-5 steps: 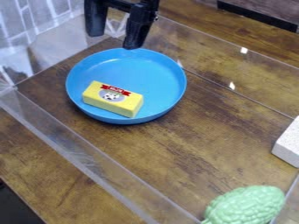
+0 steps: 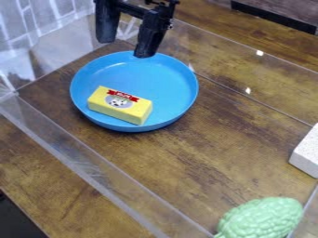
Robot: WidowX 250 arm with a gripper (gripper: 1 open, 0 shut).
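Observation:
A black gripper hangs at the top over the back rim of a blue plate, its two dark fingers spread apart with nothing seen between them. A yellow box with a red label and a pale printed figure lies on the front left part of the plate.
A green brain-like object lies at the bottom right, and a white block at the right edge. Clear plastic walls border the wooden surface, which is bare right of the plate and in front of it.
The gripper has shifted slightly downward over the plate. The plate, box and other objects look the same.

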